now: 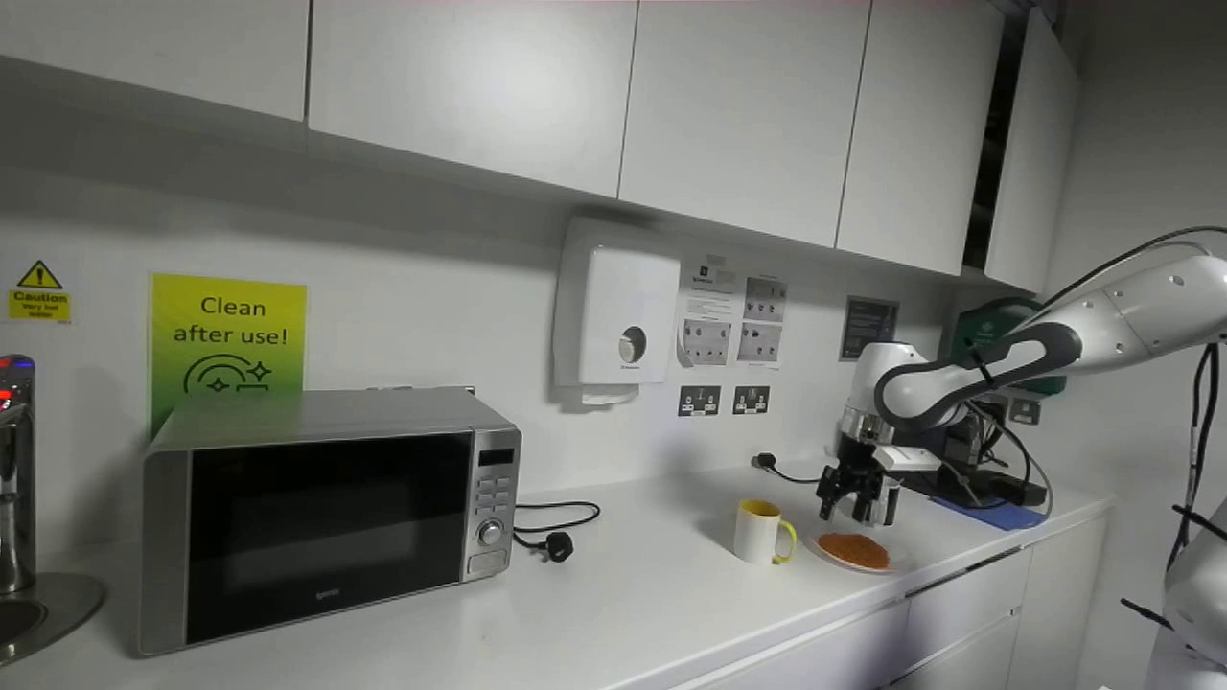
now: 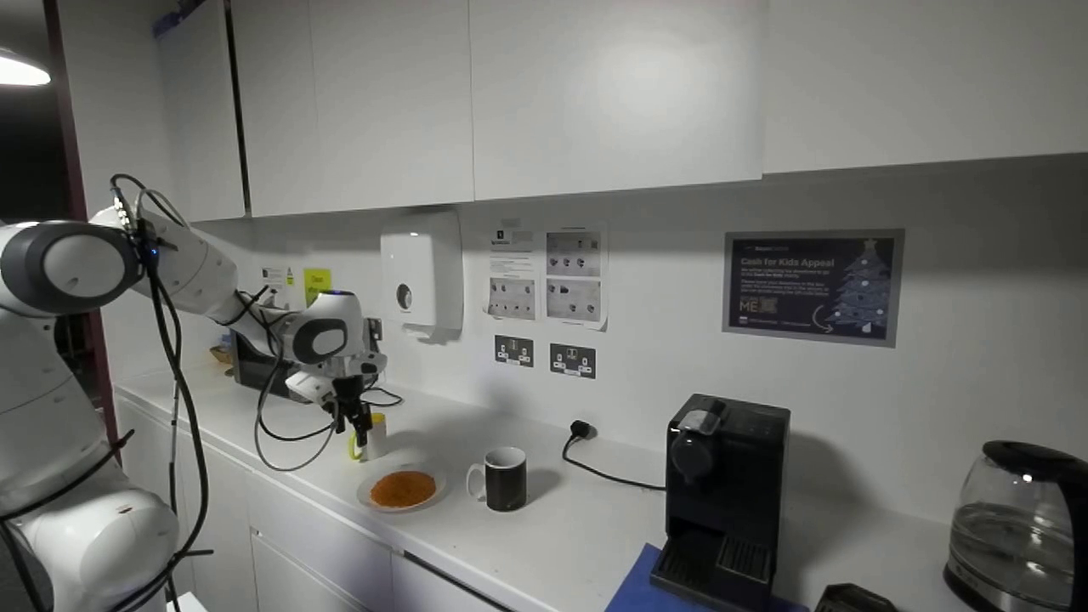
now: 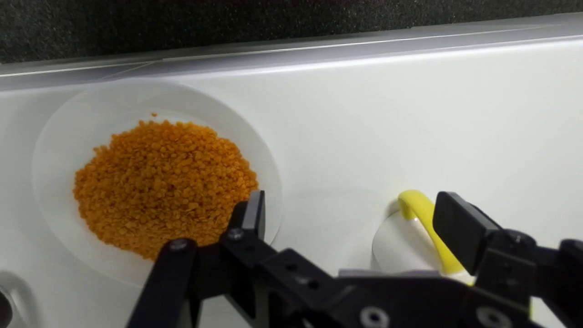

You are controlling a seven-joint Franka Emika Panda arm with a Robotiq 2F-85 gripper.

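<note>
My gripper is open above the counter, and nothing sits between its fingers. In the wrist view a white plate (image 3: 257, 136) heaped with orange lentils (image 3: 164, 180) lies to the left, partly covered by one finger. To the right, the white mug with a yellow handle (image 3: 404, 246) shows partly behind the other finger. From the second exterior view, the gripper (image 2: 359, 439) hangs in front of that yellow-handled mug (image 2: 377, 439). A black mug with a white handle (image 2: 506, 479) stands upright on the plate's other side.
A microwave (image 1: 334, 517) takes up the left of the counter. The coffee machine (image 2: 724, 500) on a blue mat and a glass kettle (image 2: 1010, 530) stand at the other end. Counter (image 1: 644, 586) between microwave and yellow-handled mug is mostly clear, apart from a plug (image 1: 559, 546).
</note>
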